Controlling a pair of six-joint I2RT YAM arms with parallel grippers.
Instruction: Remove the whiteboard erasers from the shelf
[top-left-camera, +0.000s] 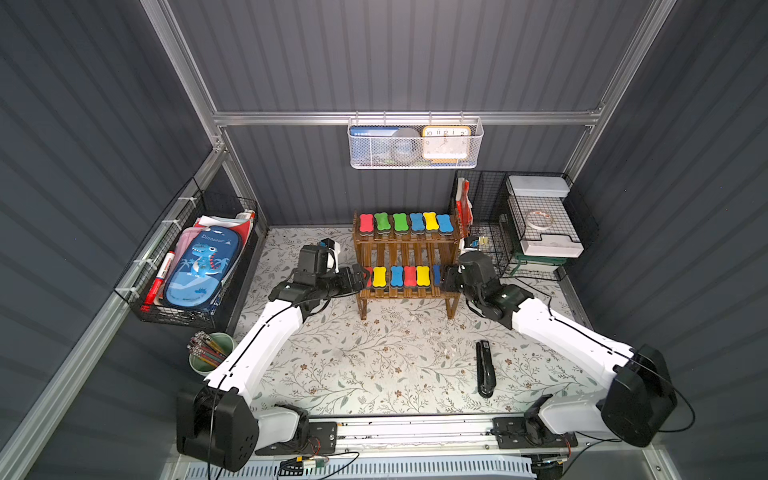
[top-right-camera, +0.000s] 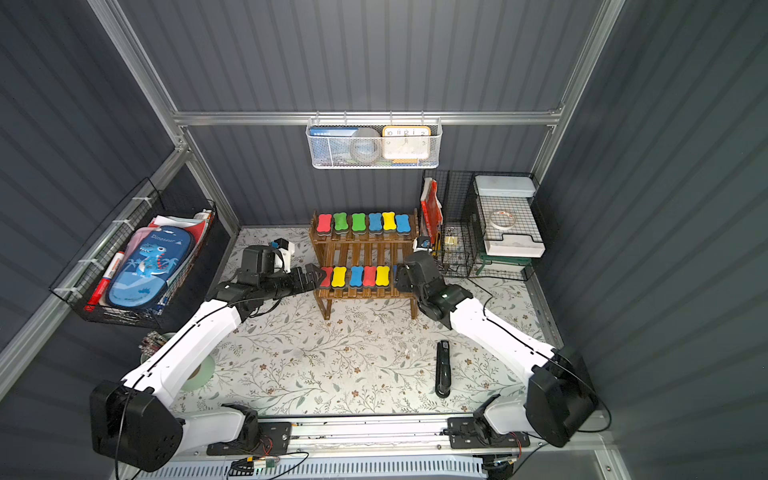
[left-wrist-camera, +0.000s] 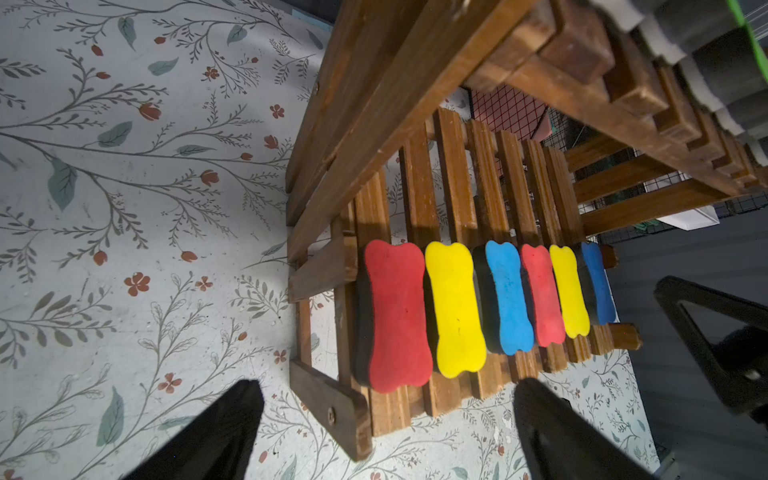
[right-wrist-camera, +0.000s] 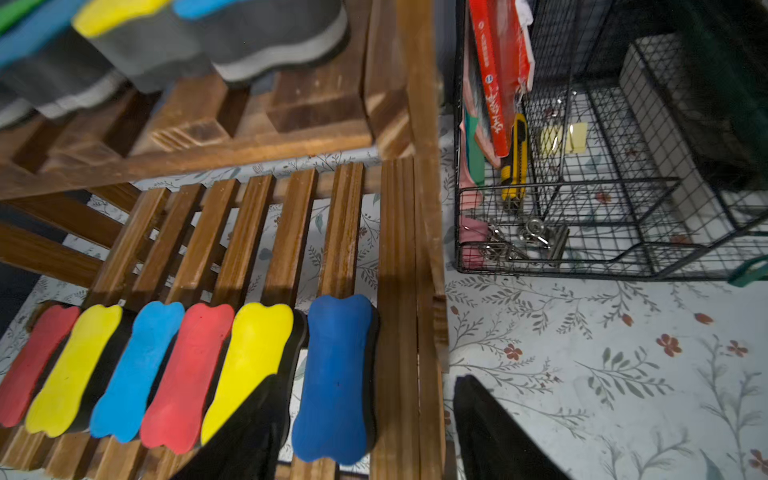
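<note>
A wooden two-tier shelf (top-left-camera: 406, 293) stands at the table's middle, with a row of whiteboard erasers on each tier. On the lower tier's left end lies a red eraser (left-wrist-camera: 398, 316), beside a yellow eraser (left-wrist-camera: 454, 308). My left gripper is open in front of this end, its fingers apart and empty. At the opposite end of that tier, a dark blue eraser (right-wrist-camera: 336, 376) sits within the span of my right gripper, whose fingers are parted and not closed on it. Red, green, blue and yellow erasers, including a green eraser (top-left-camera: 400, 221), line the upper tier.
Right of the shelf stands a black wire rack (right-wrist-camera: 560, 264) with a cutter and clips. A black stapler (top-left-camera: 485, 369) lies on the right front table. At the left are a wire basket (top-left-camera: 232, 308) and a pen cup (top-left-camera: 220, 344). The front middle is clear.
</note>
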